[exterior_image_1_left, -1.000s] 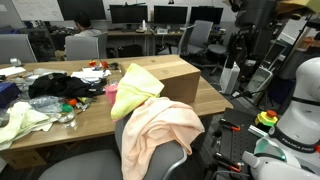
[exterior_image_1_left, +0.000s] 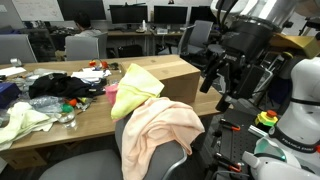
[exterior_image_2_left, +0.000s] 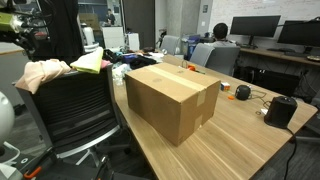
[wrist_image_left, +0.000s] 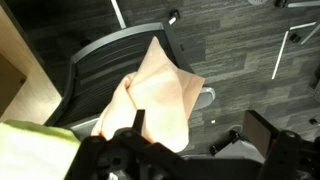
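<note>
A peach cloth (exterior_image_1_left: 160, 132) hangs over the top of a black office chair's backrest (exterior_image_2_left: 75, 108), and a yellow cloth (exterior_image_1_left: 137, 86) lies beside it toward the table. From above, the wrist view has the peach cloth (wrist_image_left: 158, 95) near the middle and the yellow-green cloth (wrist_image_left: 35, 150) at the lower left. My gripper (exterior_image_1_left: 223, 92) hangs in the air to the right of the peach cloth and higher than it, apart from both cloths. Its two dark fingers (wrist_image_left: 125, 148) stand wide apart at the bottom of the wrist view, the gripper open and empty.
A large cardboard box (exterior_image_2_left: 172, 100) stands on the wooden table (exterior_image_2_left: 240, 125) beyond the chair. Bags, bottles and other clutter (exterior_image_1_left: 60, 88) cover the table's left part. Bare dark floor (wrist_image_left: 235, 60) lies to one side of the chair.
The arm has come lower and to the left, toward the cloths, and more of the gripper now shows. Both cloths and the chair have stayed put.
</note>
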